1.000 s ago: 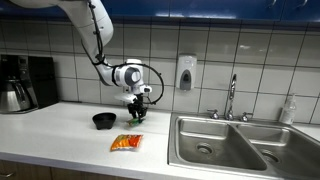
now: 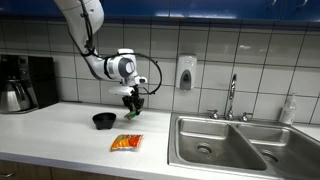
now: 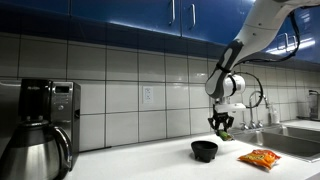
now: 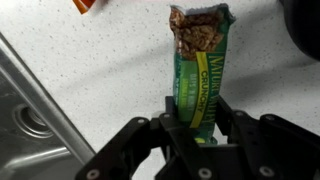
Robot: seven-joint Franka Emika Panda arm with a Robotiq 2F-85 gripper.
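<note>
A green snack bar (image 4: 200, 65), with brown food pictured at its far end and "crunchy" on a yellow band, sticks out from between the fingers of my gripper. In exterior view 1 the gripper (image 2: 133, 106) is shut on the bar (image 2: 131, 115) above the counter, to the right of a black bowl (image 2: 104, 120). The second exterior view shows the bar (image 3: 224, 134) hanging at a tilt above and to the right of the bowl (image 3: 204, 151). Part of the bowl (image 4: 304, 22) shows at the wrist view's upper right.
An orange packet (image 2: 127, 142) lies flat on the white counter (image 2: 60, 140) in front of the arm. To the right is a double sink (image 2: 215, 145) with a faucet (image 2: 232, 92). A coffee maker (image 2: 15, 96) stands far left, with bare counter before it.
My gripper has risen from near the counter, and the green bar has come up with it. The bowl and the orange packet have stayed put.
</note>
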